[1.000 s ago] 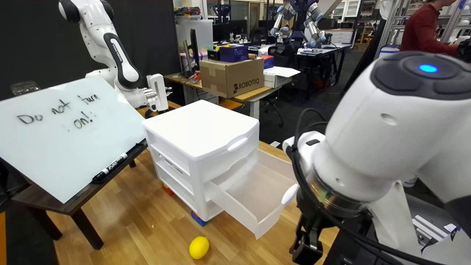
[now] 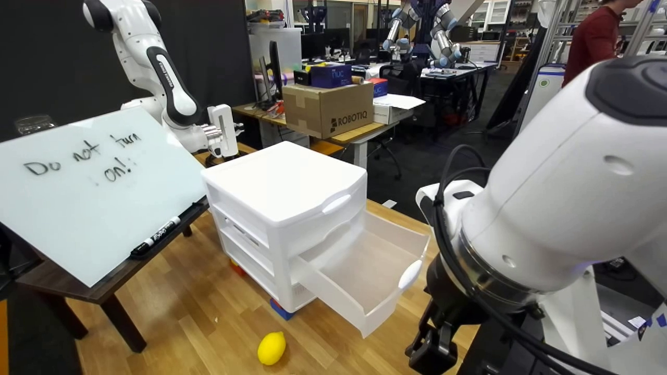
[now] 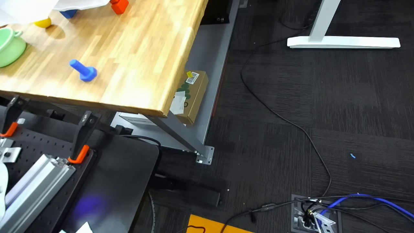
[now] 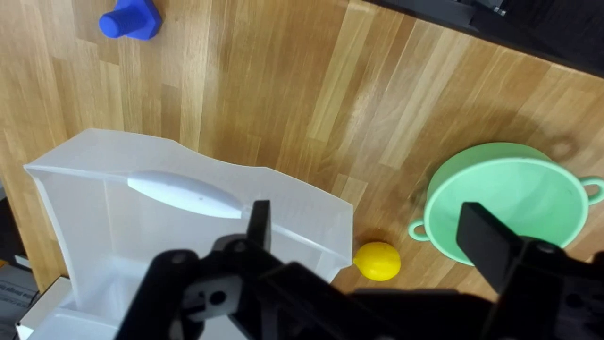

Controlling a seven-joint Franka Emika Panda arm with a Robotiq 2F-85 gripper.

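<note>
A yellow lemon (image 2: 271, 348) lies on the wooden table in front of a white drawer unit (image 2: 284, 181). One drawer (image 2: 362, 259) is pulled out and looks empty. My gripper (image 2: 433, 350) hangs at the right, beyond the drawer's front corner. In the wrist view the gripper is open, its fingers wide apart with nothing held. Between them, farther down, the lemon (image 4: 377, 261) shows beside the drawer's corner. A green two-handled pot (image 4: 509, 198) stands empty to the right, partly covered by one finger. A blue bolt-shaped piece (image 4: 133, 20) sits at the upper left.
A tilted whiteboard (image 2: 100, 181) with a marker (image 2: 156, 236) on its ledge stands left of the drawer unit. Red blocks (image 3: 119, 5) lie near the table's far part. Bare tabletop (image 3: 143, 58) stretches to the right of the blue piece in exterior view 2.
In exterior view 1, the lemon has shifted slightly left. My arm has tilted and moved a little, its upper link higher and farther right, the gripper slightly left.
</note>
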